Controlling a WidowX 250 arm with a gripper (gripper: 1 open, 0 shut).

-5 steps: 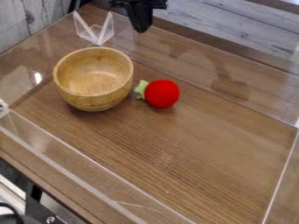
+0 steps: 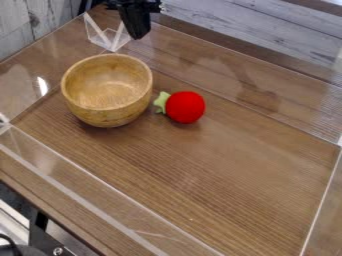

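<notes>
A black gripper (image 2: pixel 140 22) hangs at the top edge of the camera view, mostly cut off, above and behind the wooden bowl; whether its fingers are open or shut cannot be made out. The round wooden bowl (image 2: pixel 106 104) sits empty on the left of the table. Just right of it lies a red round object (image 2: pixel 185 107) with a light green part (image 2: pixel 162 101) on its left side, resting on the table apart from the gripper.
The wooden table (image 2: pixel 227 190) is clear on the right and in front. A pale wall (image 2: pixel 34 30) borders the upper left, with clear plastic-like pieces along the left side.
The gripper has shifted slightly left along the top edge. The bowl and the red object have not moved.
</notes>
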